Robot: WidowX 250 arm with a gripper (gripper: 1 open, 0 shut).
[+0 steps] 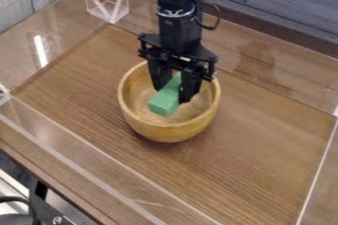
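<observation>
My black gripper [176, 71] hangs over a round yellow bowl [185, 125] in the middle of the table, shut on a green block [165, 99]. The block is tilted and sits low, within the bowl's outline; whether it touches the bowl's bottom I cannot tell. The fingertips are well below the dark body of the gripper, on either side of the block.
A clear plastic holder [106, 4] stands at the back left, and another clear object [4, 94] is at the left edge. The wooden table [264, 160] is open to the right and front. A grey wall borders the back.
</observation>
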